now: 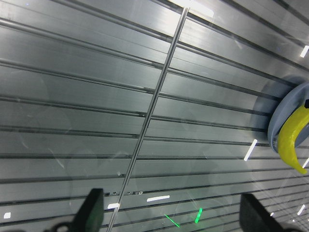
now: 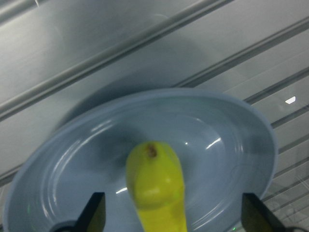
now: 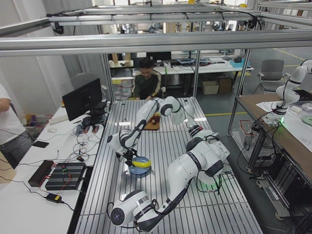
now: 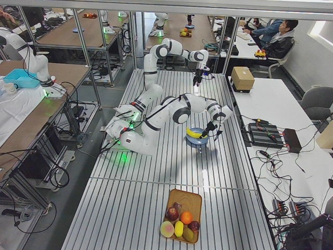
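Note:
A blue bowl (image 4: 197, 144) holds a yellow banana (image 4: 194, 134), both seen in the left view as well. In the right wrist view my right gripper is over the bowl (image 2: 77, 164), its fingers standing apart either side of the banana's end (image 2: 154, 179); whether it touches the banana is unclear. In the left wrist view my left gripper is open above bare slatted table, with bowl (image 1: 280, 118) and banana (image 1: 289, 140) off at the right edge.
A wooden tray (image 4: 195, 203) of several fruits stands at the other end of the slatted table (image 4: 125, 208). The two arms reach across the middle. Black boxes (image 3: 63, 176) and cables lie on the side desk.

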